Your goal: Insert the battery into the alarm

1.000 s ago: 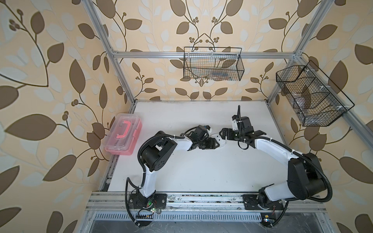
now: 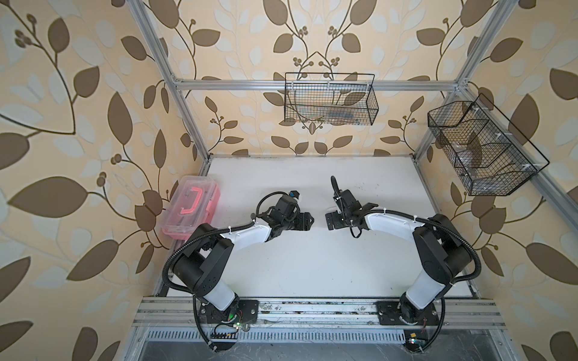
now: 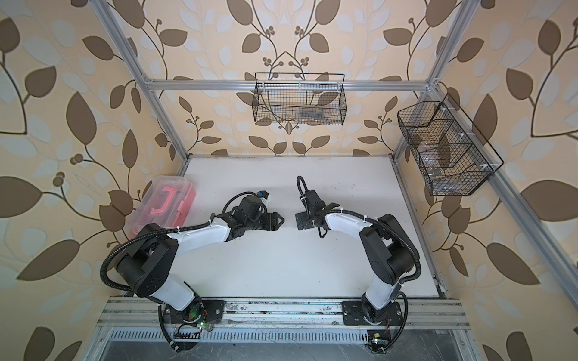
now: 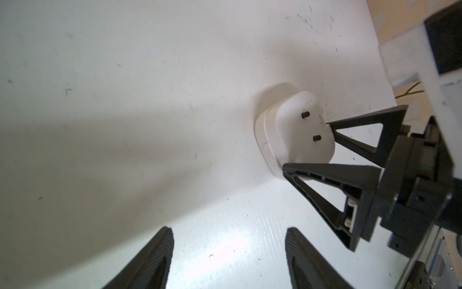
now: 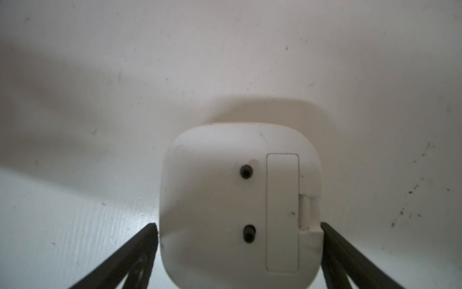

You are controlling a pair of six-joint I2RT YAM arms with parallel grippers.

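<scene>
The white alarm (image 5: 211, 202) rests on the table, its back with two dark screw holes facing up. A rectangular battery cover (image 5: 283, 212) sits flush in it, beside a small notch at the edge. My right gripper is open, one finger at either side of the alarm; whether the pads touch it I cannot tell. In the left wrist view the alarm (image 4: 293, 134) stands between the right gripper's fingers (image 4: 332, 174). My left gripper is open over bare table, with nothing between its fingers, left of the alarm. No battery shows in any view.
A pink box (image 2: 191, 207) with a clear lid stands at the table's left edge. Two wire baskets (image 2: 331, 99) hang at the back and right, above the table. The front and back of the white table (image 2: 301, 264) are clear.
My left gripper has drawn back to the left, away from the alarm. The right gripper has moved left and slightly toward the front, onto the alarm, which is now mostly covered from above.
</scene>
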